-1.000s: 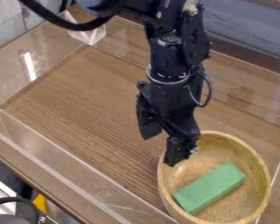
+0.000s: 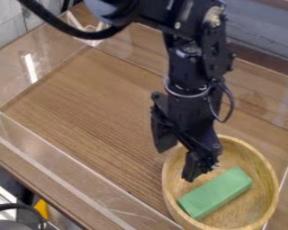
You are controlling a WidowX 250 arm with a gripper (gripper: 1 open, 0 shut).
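The black gripper (image 2: pixel 183 144) hangs from the arm over the back left rim of a round tan bowl, its fingers standing open. Inside the bowl (image 2: pixel 258 211) lies a green rectangular block (image 2: pixel 216 192), tilted diagonally, below and right of the fingers. Nothing shows between the fingertips.
The wooden table (image 2: pixel 80 117) is clear to the left and behind the arm. Clear strips run along its edges, and a pale wall (image 2: pixel 248 22) stands at the back. Dark cables lie at the lower left.
The gripper and arm have shifted slightly right and down toward the bowl. The bowl and green block have not visibly moved.
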